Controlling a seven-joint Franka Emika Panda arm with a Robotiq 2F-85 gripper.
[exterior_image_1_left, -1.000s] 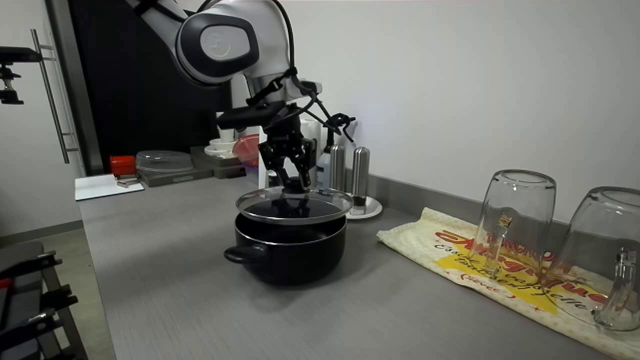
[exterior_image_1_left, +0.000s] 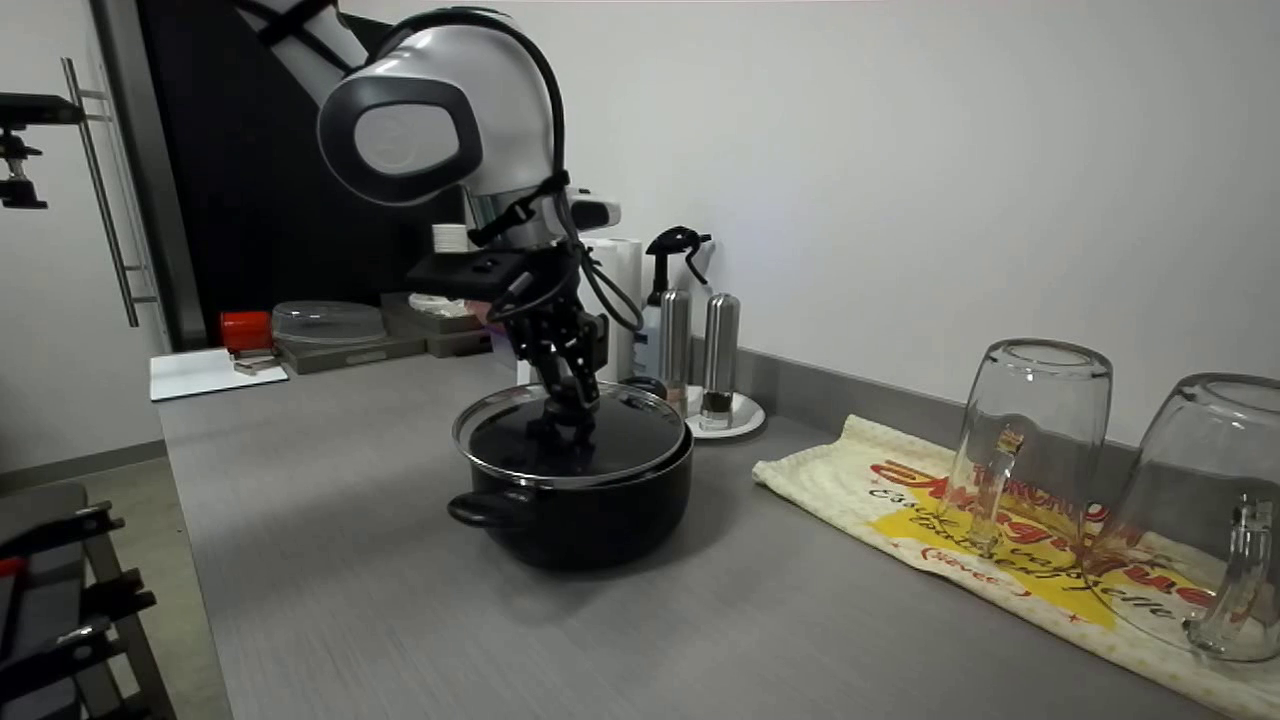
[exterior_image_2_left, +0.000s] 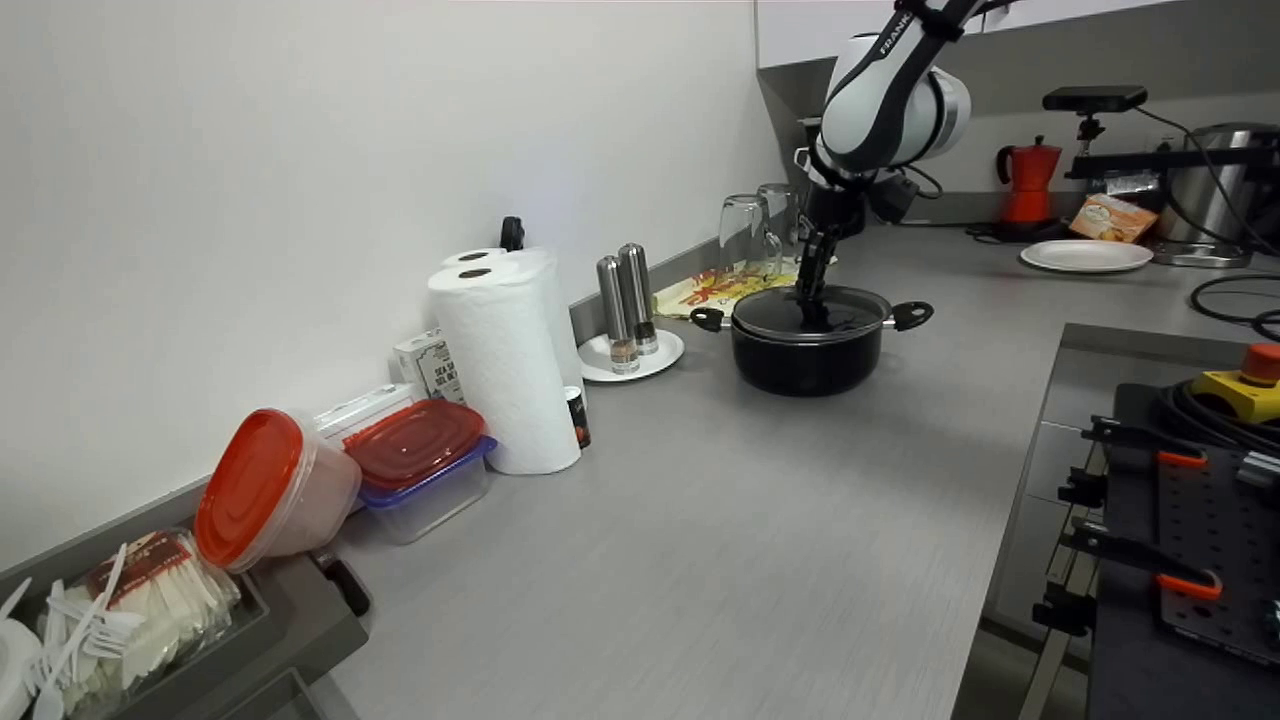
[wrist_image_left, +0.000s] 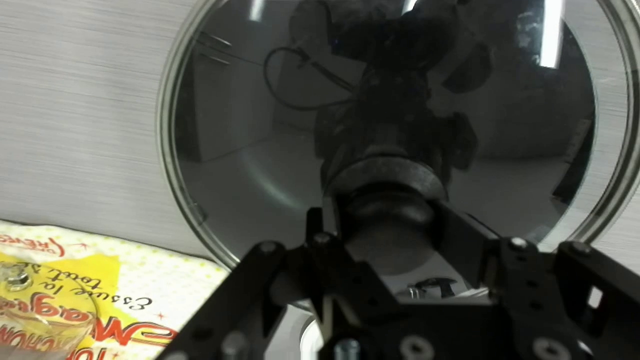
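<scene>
A black pot (exterior_image_1_left: 588, 528) with two side handles stands on the grey counter. Over its mouth is a glass lid (exterior_image_1_left: 636, 428) with a metal rim, slightly tilted and a little off to the left in exterior view 1, touching the pot's rim. My gripper (exterior_image_1_left: 572, 414) points down at the middle of the lid, shut on its black knob (wrist_image_left: 390, 210). In the wrist view the fingers (wrist_image_left: 465, 240) stand on either side of the knob, and the lid's glass mirrors the arm. The pot's inside is dark behind the glass.
Behind the pot, two steel grinders (exterior_image_1_left: 720, 360) share a white plate (exterior_image_1_left: 746, 416). Two upturned glass mugs (exterior_image_1_left: 1038, 420) rest on a printed cloth (exterior_image_1_left: 864, 480). Paper towel rolls (exterior_image_2_left: 498, 360) stand by the wall. The counter left of the pot in exterior view 1 is clear.
The lid has come down from above the pot onto its rim, moving slightly left in exterior view 1 with my gripper on its knob. The pot has stayed in place.
</scene>
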